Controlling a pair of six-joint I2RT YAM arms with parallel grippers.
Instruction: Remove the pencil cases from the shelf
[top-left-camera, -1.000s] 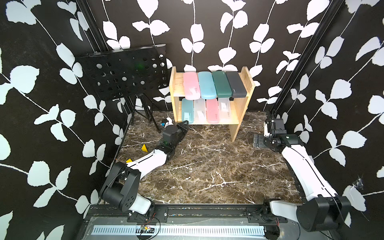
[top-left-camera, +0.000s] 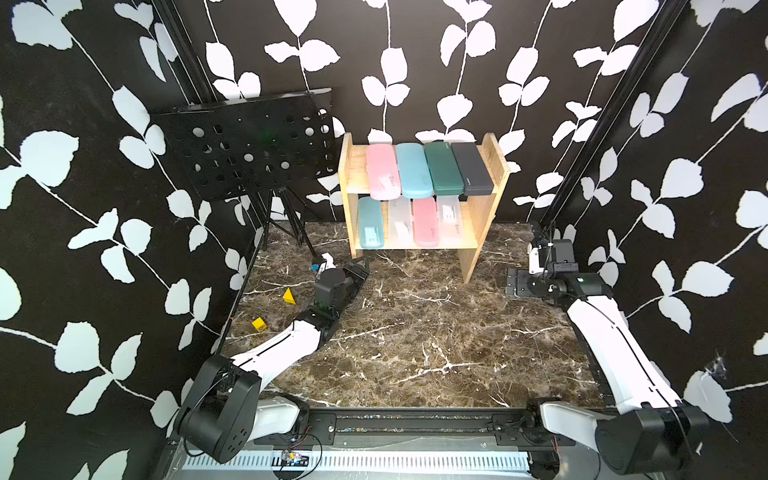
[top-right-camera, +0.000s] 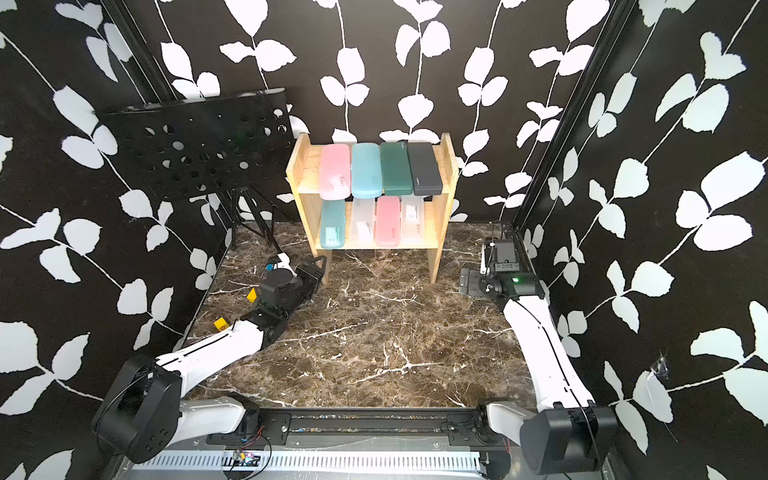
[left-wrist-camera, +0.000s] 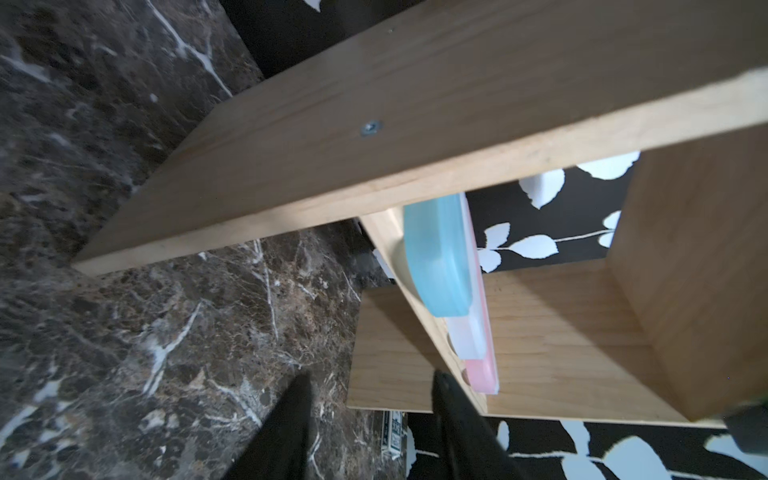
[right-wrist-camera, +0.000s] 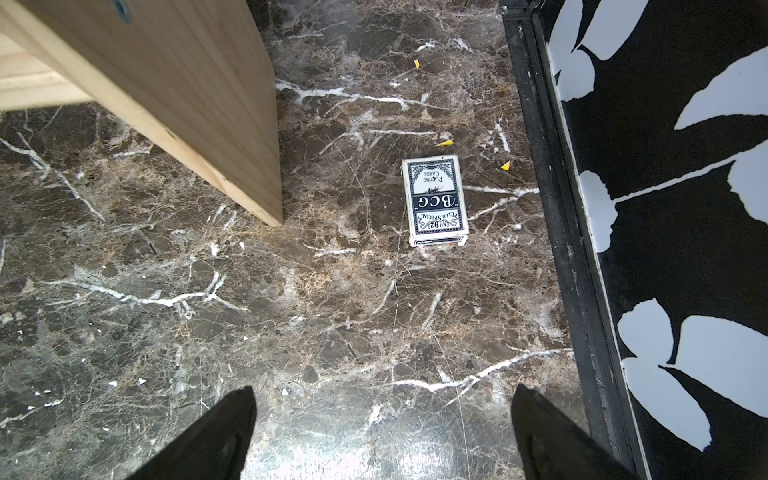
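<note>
Pencil cases lie on both levels of the wooden shelf (top-left-camera: 485, 216). On top are pink (top-left-camera: 383, 172), light blue (top-left-camera: 414, 169), dark green (top-left-camera: 443, 168) and black (top-left-camera: 472, 168) ones. The lower level holds a teal case (top-left-camera: 370, 222), a whitish one (top-left-camera: 400, 222), a pink one (top-left-camera: 425, 221) and another whitish one (top-left-camera: 449, 220). My left gripper (top-left-camera: 362, 268) is just in front of the shelf's lower left corner; its blurred fingers (left-wrist-camera: 289, 428) are apart, with nothing between them. To the shelf's right, my right gripper stands open and empty above the floor.
A card box (right-wrist-camera: 435, 200) lies on the marble floor right of the shelf. Yellow blocks (top-left-camera: 289, 296) are left of my left arm. A black perforated stand (top-left-camera: 256, 144) rises at the back left. The middle floor is free.
My left gripper has drawn back a little from the shelf, toward the lower left. The teal lower case has shifted slightly left. My right arm has barely moved.
</note>
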